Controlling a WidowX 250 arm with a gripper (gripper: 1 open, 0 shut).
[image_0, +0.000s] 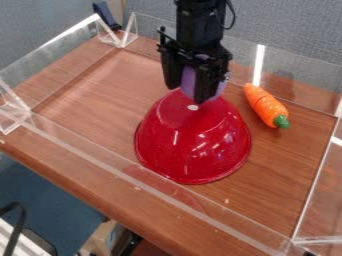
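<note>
My black gripper (195, 62) hangs at the top centre over a red overturned bowl (193, 143). A light purple object (205, 86) sits between the fingers, low over the bowl's top, and my gripper appears shut on it. Whether the object touches the bowl is unclear. An orange carrot (263, 103) with a green end lies to the right of the bowl.
The wooden table (80, 95) has clear walls (94, 155) around it. Its left part is free. A small dark blue object (104, 14) is at the back left, at the edge.
</note>
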